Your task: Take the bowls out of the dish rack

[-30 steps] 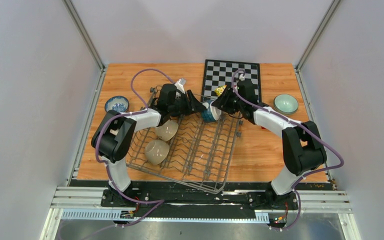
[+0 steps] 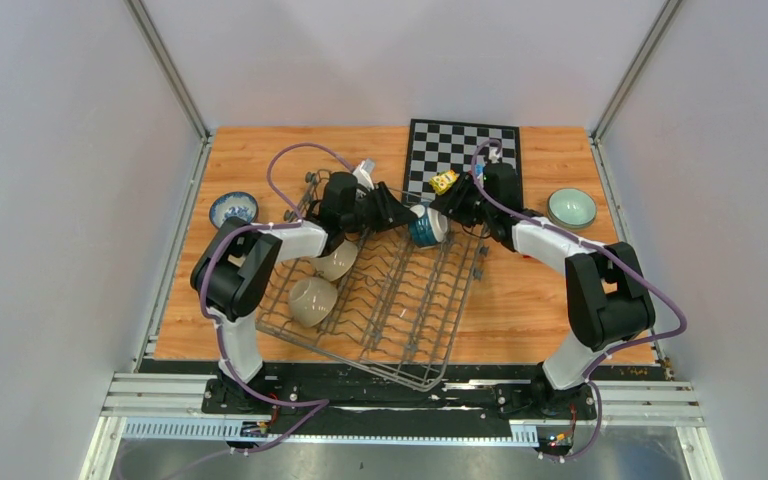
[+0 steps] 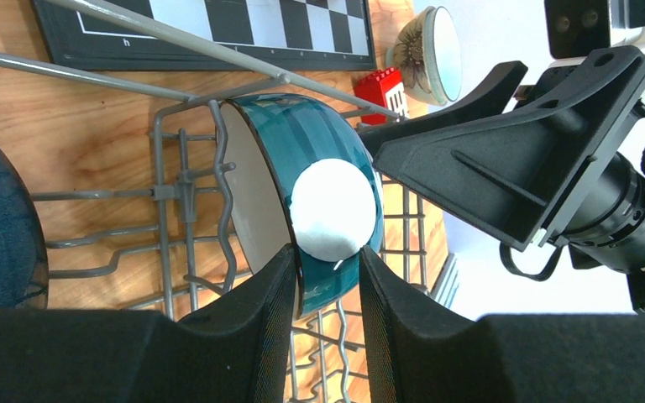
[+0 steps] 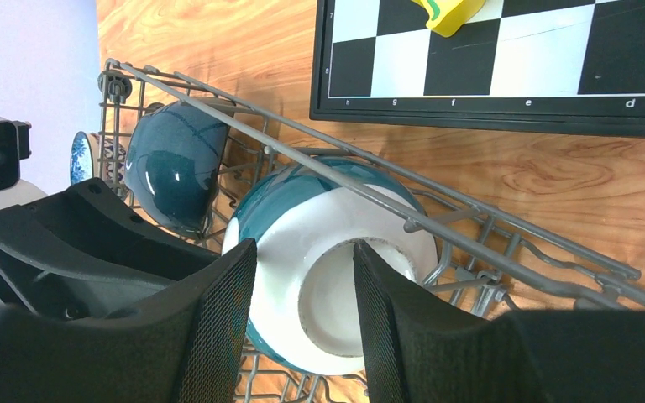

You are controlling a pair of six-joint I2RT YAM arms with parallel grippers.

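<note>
A teal-and-white bowl (image 2: 428, 228) (image 3: 315, 151) (image 4: 277, 210) stands on its side at the back of the dish rack (image 2: 410, 380). My left gripper (image 2: 400, 210) is at it from the left, its part-open fingertips at the rim and outer base. My right gripper (image 2: 445, 205) is at it from the right, part open, fingertips over the foot ring. Whether either grips is unclear. A dark teal bowl (image 4: 176, 164) lies farther left in the rack, and two pale bowls (image 2: 313, 300) sit lower left.
A checkered board (image 2: 430, 140) with a yellow object (image 2: 444, 182) lies behind the rack. A blue-patterned dish (image 2: 232, 207) is at the left, a pale green bowl (image 2: 572, 206) at the right. The table right of the rack's front is clear.
Both grippers and the bowl between them have shifted slightly rightward and down in the top view. The rack's front appears shifted slightly too.
</note>
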